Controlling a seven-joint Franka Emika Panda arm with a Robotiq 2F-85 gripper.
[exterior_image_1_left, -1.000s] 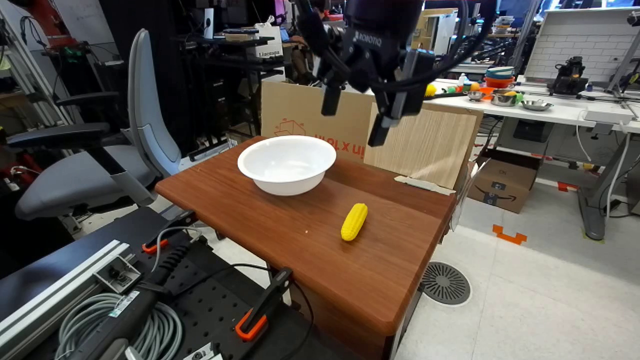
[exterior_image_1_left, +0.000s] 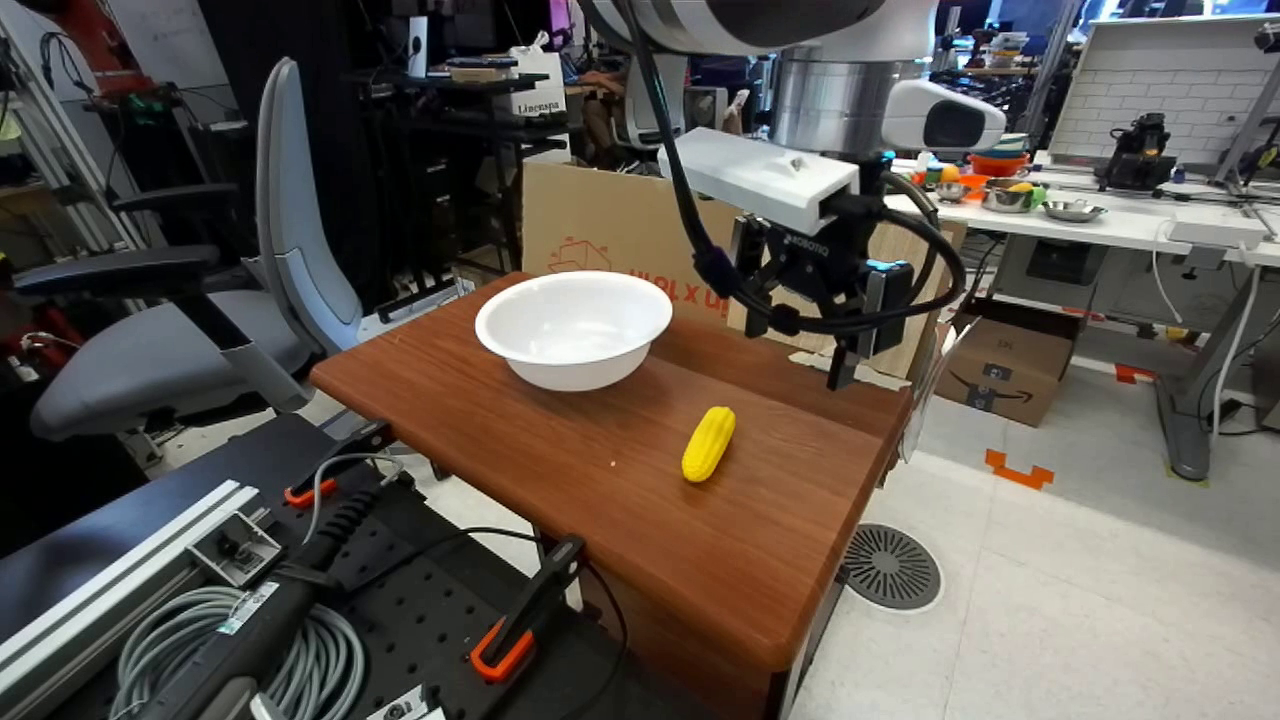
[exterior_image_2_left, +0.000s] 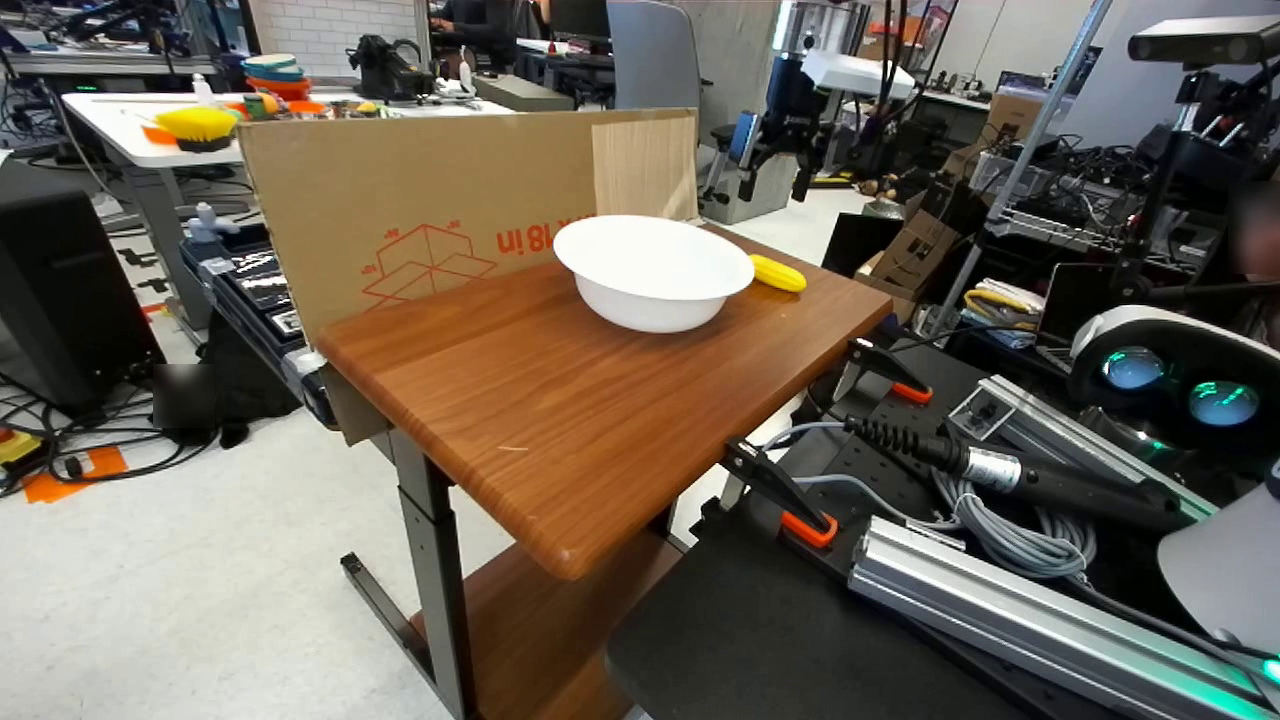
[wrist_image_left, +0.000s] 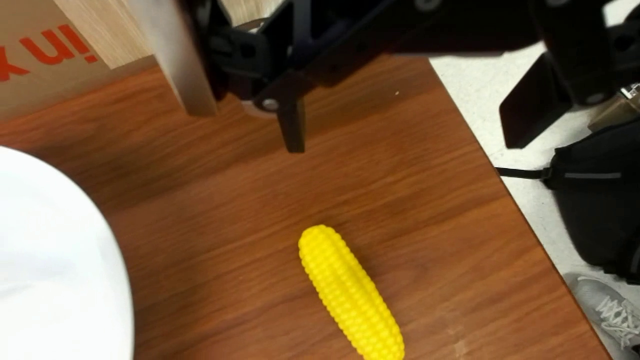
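A yellow ear of corn (exterior_image_1_left: 709, 444) lies on the brown wooden table (exterior_image_1_left: 540, 438), clear of the white bowl (exterior_image_1_left: 576, 330). In the wrist view the corn (wrist_image_left: 351, 294) is low in the picture, with part of the bowl (wrist_image_left: 57, 264) at the left edge. My gripper (exterior_image_1_left: 800, 344) hangs above the table, behind and to the right of the corn in exterior view 1. Its fingers are open, and between the two fingertips the wrist view shows only tabletop and floor. Exterior view 2 has the gripper (exterior_image_2_left: 774, 187) apart from both corn and bowl.
A cardboard sheet (exterior_image_2_left: 420, 216) stands along one side of the table. Black clamps with orange pads (exterior_image_1_left: 504, 648) grip the opposite edge, beside a dark bench (exterior_image_1_left: 408, 600) carrying cables. Bare tabletop surrounds the corn.
My gripper has come down and shifted rightward in exterior view 1, away from the bowl's side. The corn and bowl have stayed where they were.
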